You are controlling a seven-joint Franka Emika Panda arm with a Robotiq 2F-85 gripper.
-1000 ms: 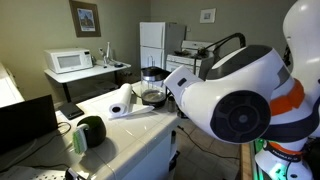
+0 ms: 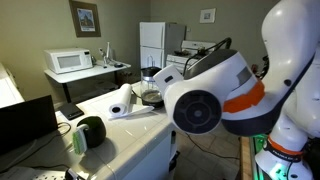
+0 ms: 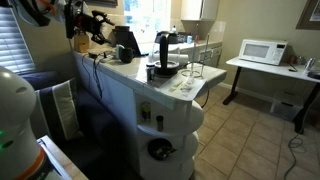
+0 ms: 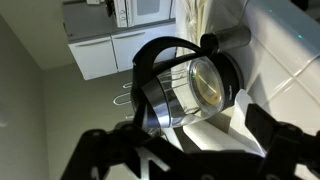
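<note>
A coffee maker with a black handle-like arch and a clear glass carafe fills the middle of the wrist view. In exterior view 2 a tall black appliance, seemingly that coffee maker, stands on the white counter. My gripper is open, its dark fingers spread wide at the bottom of the wrist view. Nothing shows held between them. The carafe lies ahead of the fingers, apart from them. In exterior view 1 my arm's large white link hides the gripper.
A white cylinder lies on the counter near the coffee maker. Closer by stands a black container beside a green object. The microwave is on a separate table. Open floor lies beyond the counter's shelves.
My arm's white link has swung left in exterior view 1, with its black round joint now nearer the counter. It now covers more around the coffee maker. The counter objects look unmoved.
</note>
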